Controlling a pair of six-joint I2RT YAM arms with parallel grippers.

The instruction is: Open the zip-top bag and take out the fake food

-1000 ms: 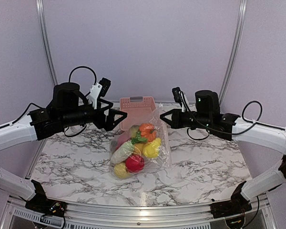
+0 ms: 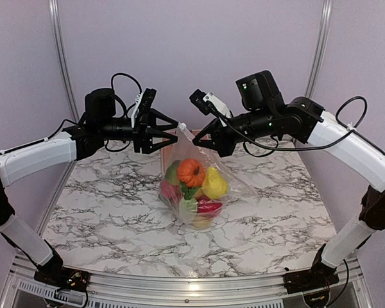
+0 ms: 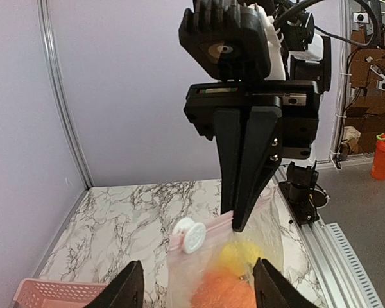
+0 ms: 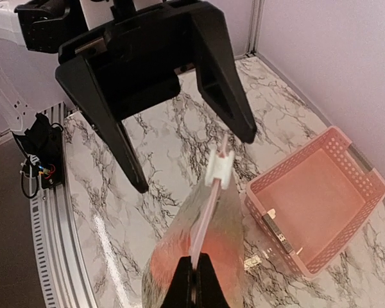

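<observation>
The clear zip bag (image 2: 178,208) hangs in the middle, full of fake food: an orange pumpkin (image 2: 190,172), a yellow pear (image 2: 214,183) and other pieces. My right gripper is shut on its pink zip edge, a short way from the white slider (image 4: 219,168). Facing it, my left gripper (image 2: 172,130) stands open; its fingers (image 3: 129,287) are apart. In the left wrist view the slider lies ahead, above the gap between them. From the right wrist view, the left fingertips are on either side of the slider, which is not gripped.
Behind the bag, a pink basket (image 4: 316,207) rests empty on the marbled table (image 2: 102,224). Bare tabletop lies left, right and in front of the bag. The two grippers are close together.
Both arms have risen; the bag has been lifted and now hangs more upright. The right gripper moved left with the zip edge, and the open left gripper came right, close to the slider.
</observation>
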